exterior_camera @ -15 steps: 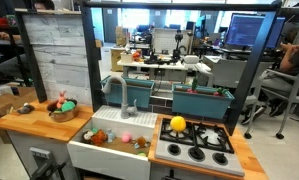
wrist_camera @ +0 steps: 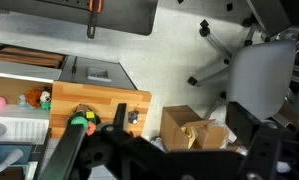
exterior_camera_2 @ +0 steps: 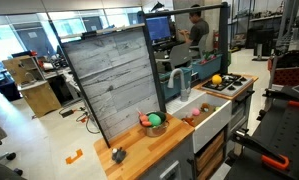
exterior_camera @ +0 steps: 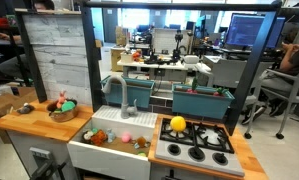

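My gripper stands open in the wrist view, its dark fingers wide apart with nothing between them. Beyond it lies the wooden counter (wrist_camera: 116,98) with a bowl of toys (wrist_camera: 85,117), so the gripper is above and off the counter's end. Exterior view 1 shows that bowl (exterior_camera: 63,112) on the left counter, the white sink (exterior_camera: 101,158) holding several small colourful toys, and a yellow ball (exterior_camera: 178,124) on the stove (exterior_camera: 200,146). In exterior view 2 the ball (exterior_camera_2: 217,79) sits at the far end. The gripper cannot be made out clearly in the exterior views.
A grey faucet (exterior_camera: 125,94) rises behind the sink. Teal bins (exterior_camera: 201,104) hang behind the stove. Dark posts and a grey plank wall (exterior_camera: 59,60) border the counter's back. A cardboard box (wrist_camera: 179,128) and an office chair (wrist_camera: 261,80) stand on the floor beside it.
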